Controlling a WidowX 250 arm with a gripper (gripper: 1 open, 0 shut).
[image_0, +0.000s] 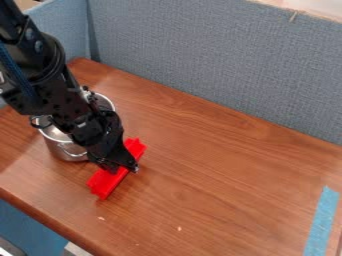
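My black gripper (123, 162) reaches down at the left side of the wooden table, its tip over the middle of a red bar-shaped object (104, 182) lying diagonally on the tabletop. The tip hides part of the red object, and I cannot tell whether the fingers are open or closed on it. A shiny steel pot (62, 142) stands just behind the arm, largely covered by it.
The middle and right of the wooden table (227, 180) are clear. Grey padded walls (201, 60) run along the back and left. A light blue tape strip (321, 220) lies near the right edge.
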